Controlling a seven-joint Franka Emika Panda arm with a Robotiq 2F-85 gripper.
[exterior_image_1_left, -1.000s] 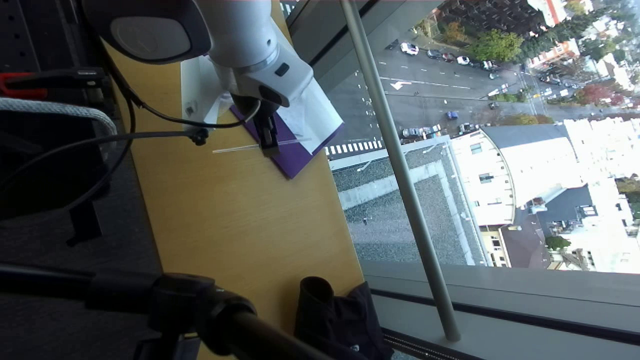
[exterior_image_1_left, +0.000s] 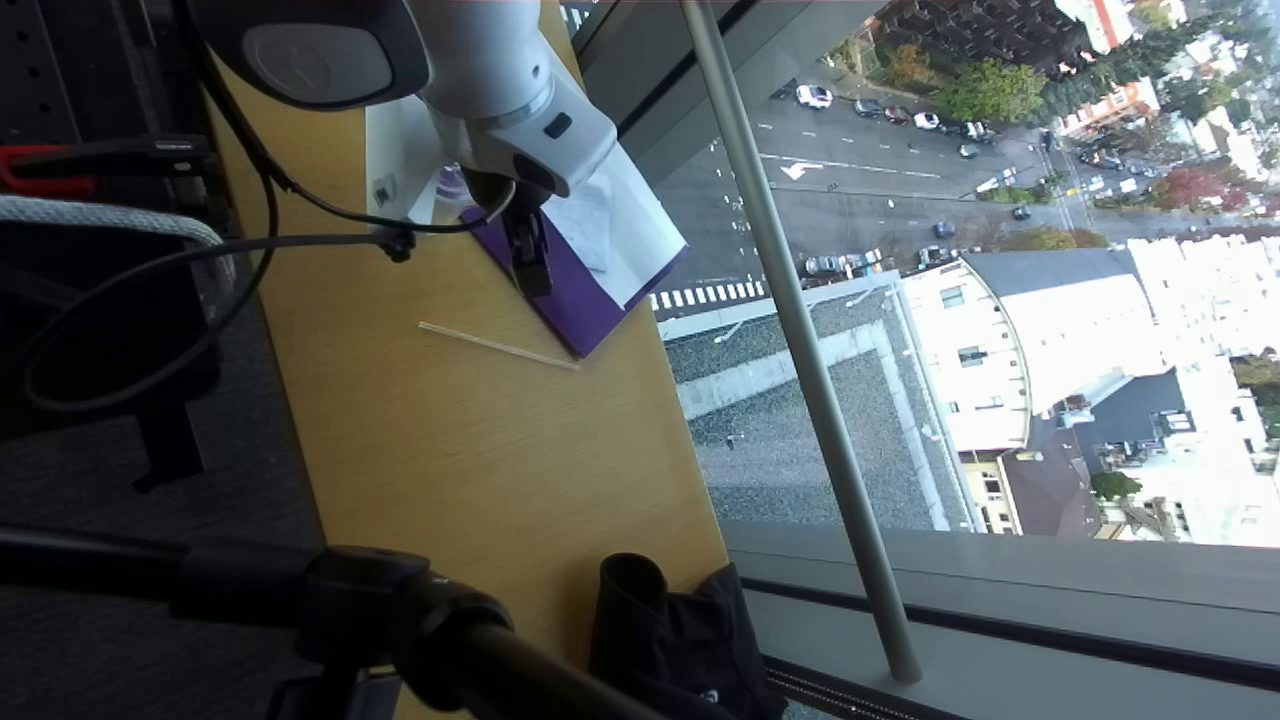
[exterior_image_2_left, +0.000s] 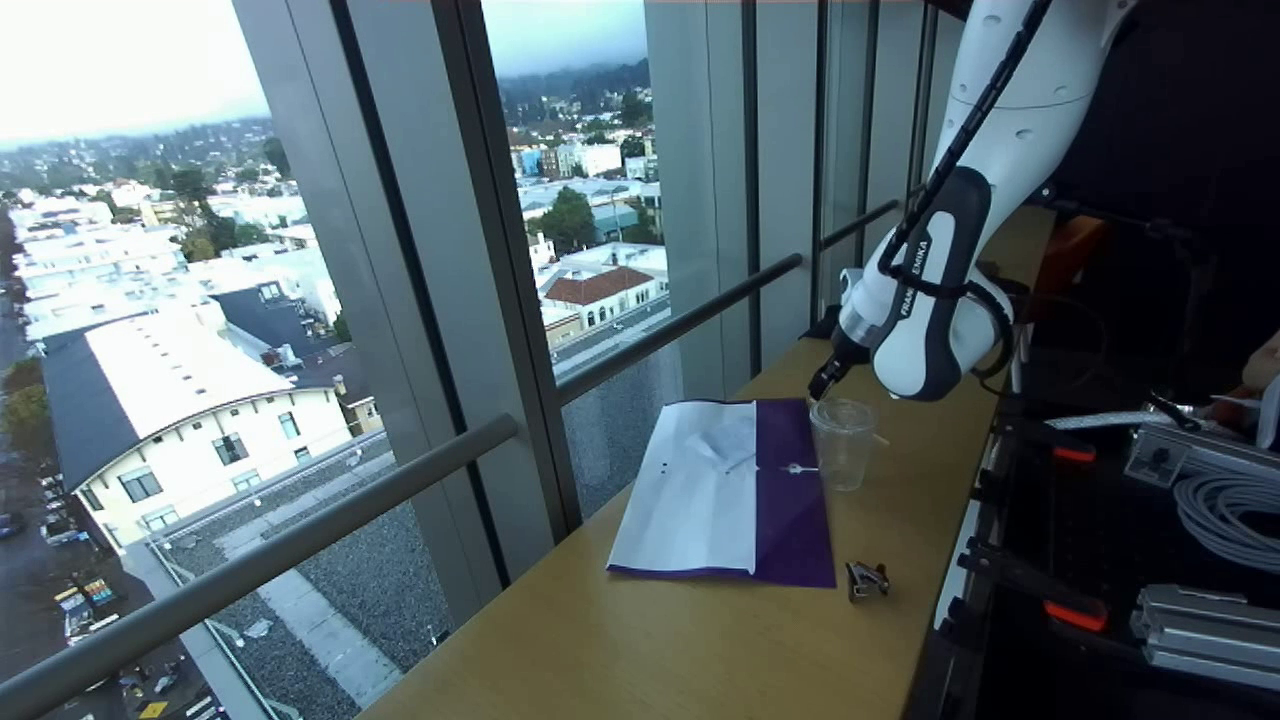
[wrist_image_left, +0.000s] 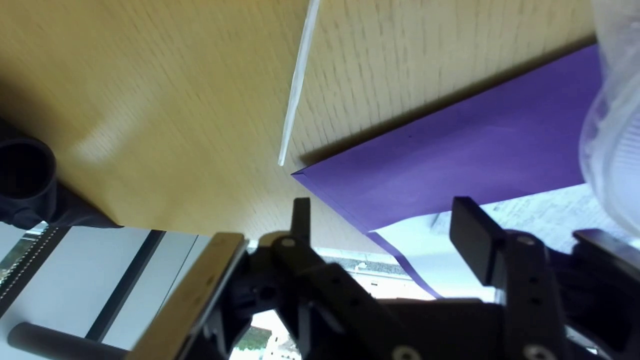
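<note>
A thin clear straw (exterior_image_1_left: 498, 344) lies flat on the wooden table; the wrist view shows one end of the straw (wrist_image_left: 294, 90) close to a corner of the purple folder (wrist_image_left: 456, 156). My gripper is open above that folder corner, its fingers wide apart and nothing between them. In exterior view 2, the gripper (exterior_image_2_left: 823, 382) hangs by the rim of a clear plastic cup (exterior_image_2_left: 845, 450), which stands upright at the folder's purple edge. Part of the cup (wrist_image_left: 621, 138) shows at the wrist view's right edge. White paper (exterior_image_2_left: 690, 492) covers much of the folder.
A small metal clip (exterior_image_2_left: 866, 581) rests on the table near the folder. Black cloth (exterior_image_1_left: 684, 636) lies at the far end, and a dark stand (exterior_image_1_left: 372, 600) crosses the foreground. Windows with a rail (exterior_image_1_left: 804, 336) border one side. The middle table is bare.
The straw, earlier across my gripper's fingertips and over the folder, now lies on the table apart from the fingers. My gripper has opened and moved up slightly in exterior view 1.
</note>
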